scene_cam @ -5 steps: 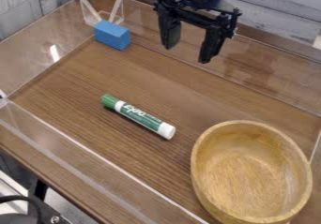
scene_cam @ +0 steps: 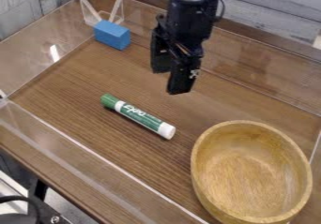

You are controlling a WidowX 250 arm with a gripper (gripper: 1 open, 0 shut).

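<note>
The dark robot gripper (scene_cam: pixel 174 61) hangs over the upper middle of the wooden table, its fingers pointing down and open, with nothing seen between them. Below it and to the left, a green and white tube (scene_cam: pixel 138 115), apparently a marker or glue stick, lies diagonally. A blue block (scene_cam: pixel 112 36) rests at the upper left. A round wooden bowl (scene_cam: pixel 251 205) occupies the lower right.
The wooden table (scene_cam: pixel 75 125) has free room at its centre and left, and along the back right. A raised edge runs round the table, and a cable shows at the lower left corner.
The gripper has moved lower in the frame and turned, now hanging closer to the tube. The tube, block and bowl have not moved.
</note>
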